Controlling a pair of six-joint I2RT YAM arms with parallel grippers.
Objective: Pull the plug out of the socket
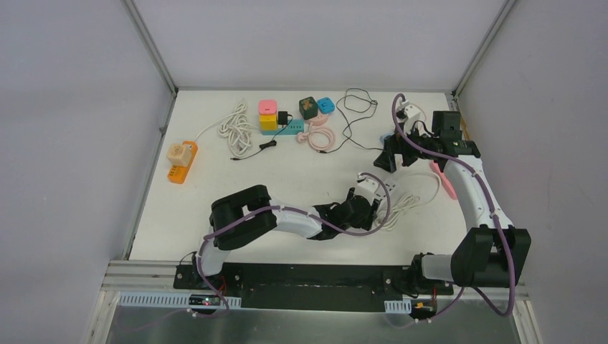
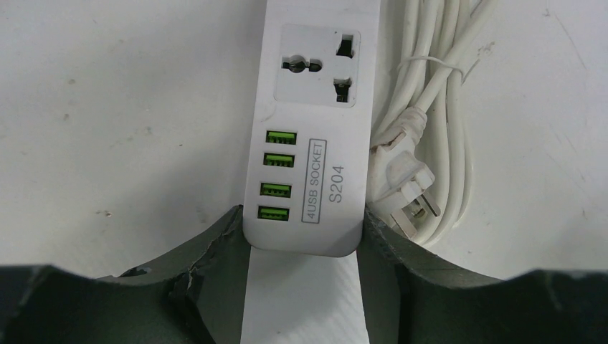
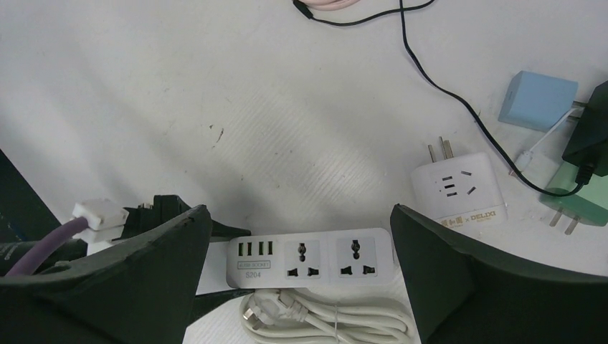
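Note:
My left gripper (image 1: 364,211) is shut on the end of a white power strip (image 2: 315,115) with USB ports, a coiled white cord and its plug (image 2: 398,175) alongside. In the right wrist view the strip (image 3: 323,272) has empty sockets. My right gripper (image 1: 391,158) hangs open above the table's right side; in its view a white multi-socket plug adapter (image 3: 452,188), a blue charger (image 3: 538,100), a black adapter (image 3: 588,129) and a green block (image 3: 570,201) lie beyond the strip.
At the back and left lie an orange strip (image 1: 179,169) with a beige plug, a teal strip (image 1: 294,127) with stacked plugs, coiled cords and a pink strip (image 1: 444,183) at the right. The middle-left of the table (image 1: 201,236) is bare.

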